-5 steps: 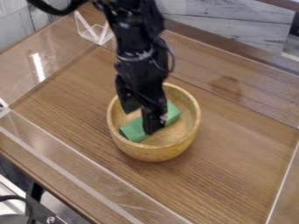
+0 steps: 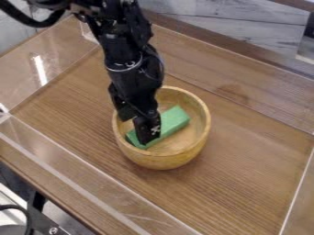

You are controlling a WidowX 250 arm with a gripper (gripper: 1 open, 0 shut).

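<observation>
A yellow bowl [image 2: 185, 154] stands on the wooden table, with a green block [image 2: 167, 124] lying inside it. My black gripper [image 2: 138, 130] reaches down from the top into the left part of the bowl, open, with its lower end over the left portion of the green block, partly hiding it. Whether the fingers touch the block cannot be told.
Bare tabletop [image 2: 252, 170] lies free to the right of and in front of the bowl, and to its left. A pale wall runs along the back right. Dark cables are at the lower left.
My gripper is further left and lower over the bowl than about a second ago. The green block's visible part differs slightly, as the gripper covers more of its left end.
</observation>
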